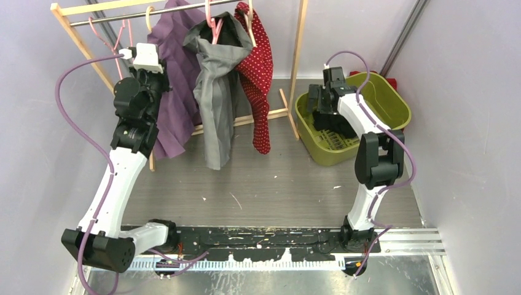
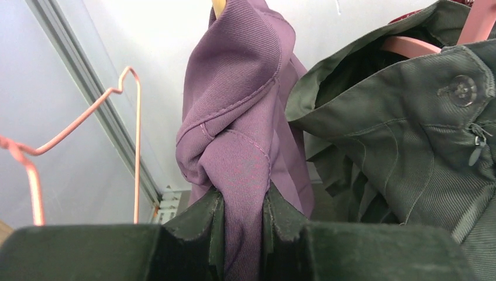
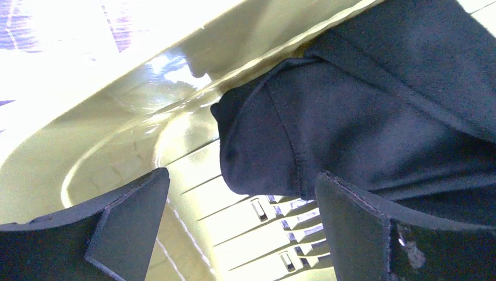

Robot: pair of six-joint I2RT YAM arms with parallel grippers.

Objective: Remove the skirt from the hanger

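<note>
A purple skirt (image 1: 175, 67) hangs from the rack's rail at the left, on a tan hanger (image 1: 148, 19) whose wooden tip (image 2: 219, 7) shows at the top in the left wrist view. My left gripper is shut on a gathered fold of the purple skirt (image 2: 234, 146), which bunches between its fingers. In the basket, my right gripper is open above a dark garment (image 3: 351, 117); nothing lies between its fingers. Most of the tan hanger is hidden by the cloth.
Grey trousers (image 1: 215, 98) on a pink hanger and a red dotted garment (image 1: 257, 74) hang right of the skirt. An empty pink hanger (image 2: 138, 117) is close on the left. The green basket (image 1: 325, 157) stands right of the rack, with clear floor (image 1: 264, 190) in front.
</note>
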